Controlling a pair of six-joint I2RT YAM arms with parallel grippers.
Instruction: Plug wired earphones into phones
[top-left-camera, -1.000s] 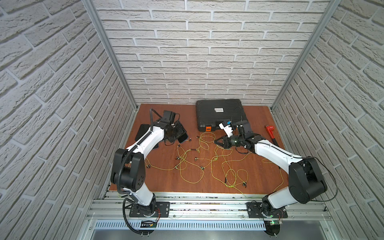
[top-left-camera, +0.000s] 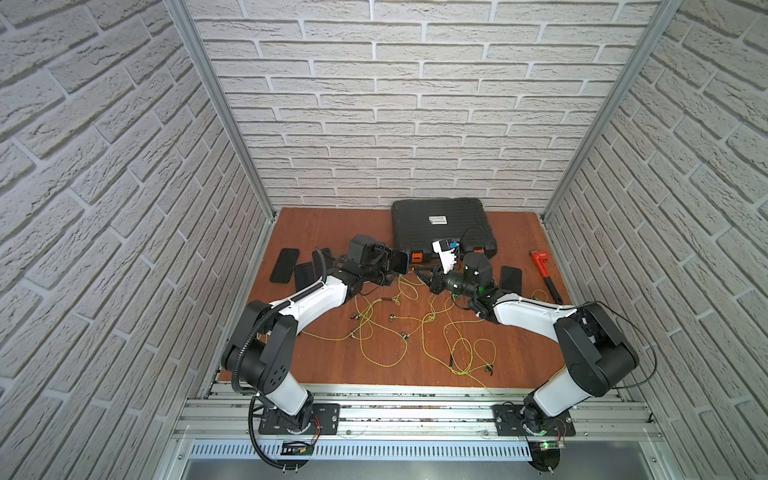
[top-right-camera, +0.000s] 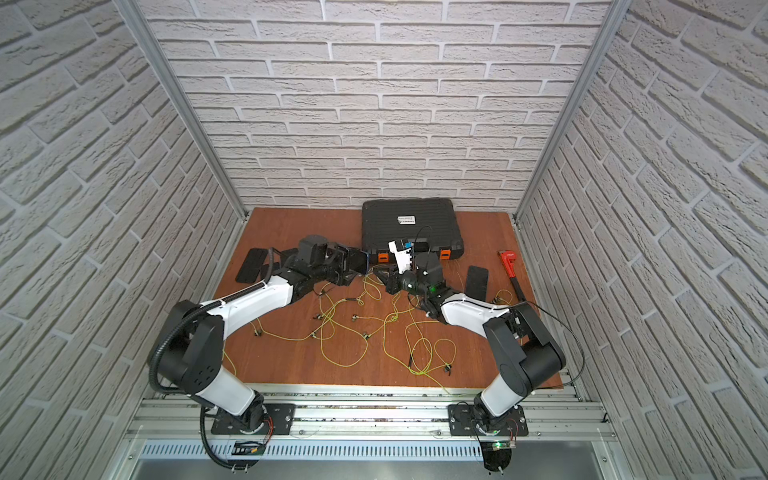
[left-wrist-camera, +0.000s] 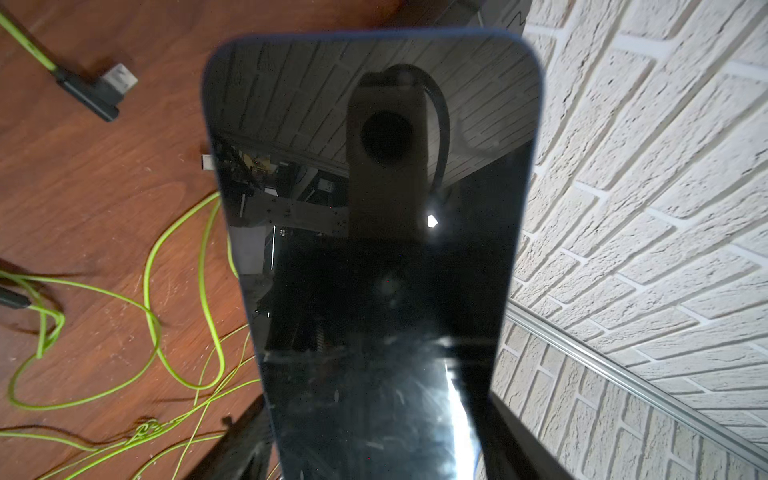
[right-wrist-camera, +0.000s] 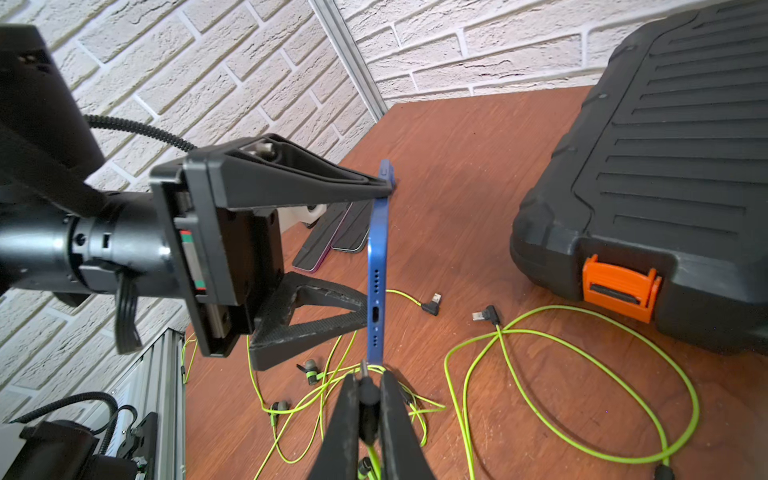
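Observation:
My left gripper (top-left-camera: 390, 261) is shut on a blue-edged phone (left-wrist-camera: 368, 304), held upright with its black screen filling the left wrist view. In the right wrist view its port end (right-wrist-camera: 376, 320) faces me from the bottom of the blue edge. My right gripper is shut on a black earphone plug (right-wrist-camera: 369, 396) with a yellow cable; the metal tip sits just below the phone's bottom end, close in this view, whether touching I cannot tell. Yellow earphone cables (top-left-camera: 384, 364) with several plugs lie across the wooden table (top-left-camera: 320, 360).
A black case (top-left-camera: 440, 232) stands at the back middle. More phones (top-left-camera: 285, 264) lie at the left and one (top-right-camera: 477, 283) at the right. A red pipe wrench (top-left-camera: 541, 264) lies at the right edge. The back left of the table is clear.
My left gripper has moved right and up with the phone. My right gripper has moved left and slightly up, so the two grippers are now close together.

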